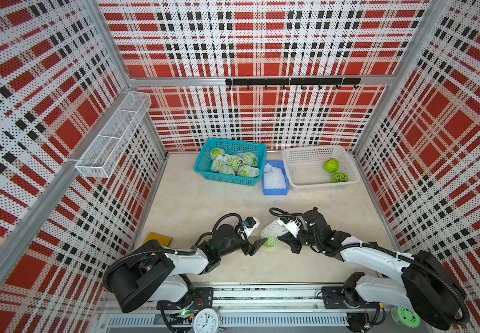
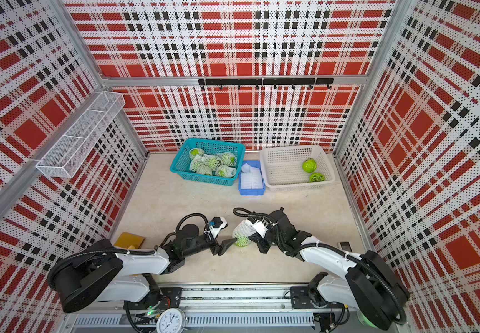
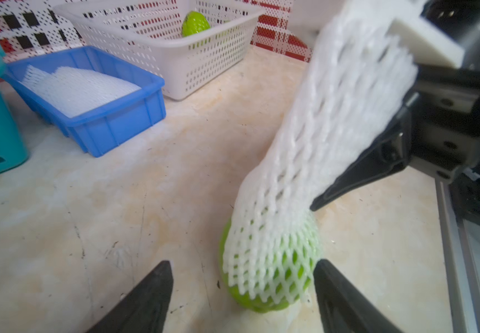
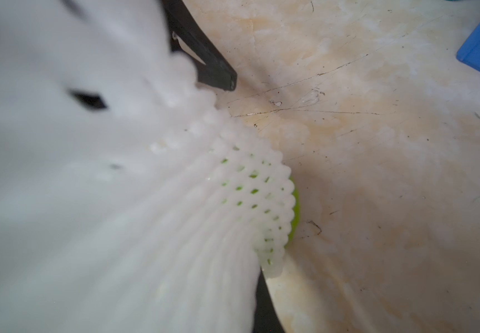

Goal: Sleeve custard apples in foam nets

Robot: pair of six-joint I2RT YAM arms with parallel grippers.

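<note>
A green custard apple (image 3: 267, 302) rests on the table, a white foam net (image 3: 290, 216) around most of it and green showing at its lower edge. The net's long loose end rises to my right gripper (image 1: 287, 237), which is shut on the net; one dark finger (image 3: 356, 177) shows beside it in the left wrist view. In the right wrist view the net (image 4: 240, 188) hides most of that gripper. My left gripper is open just left of the fruit, apart from it, with nothing held.
At the back, a teal basket (image 1: 201, 168) holds several netted fruits. Spare nets (image 1: 274, 178) lie in a blue tray (image 1: 275, 192) beside it. The white basket (image 1: 306, 185) has two bare custard apples (image 1: 331, 165). Table between arms and baskets is clear.
</note>
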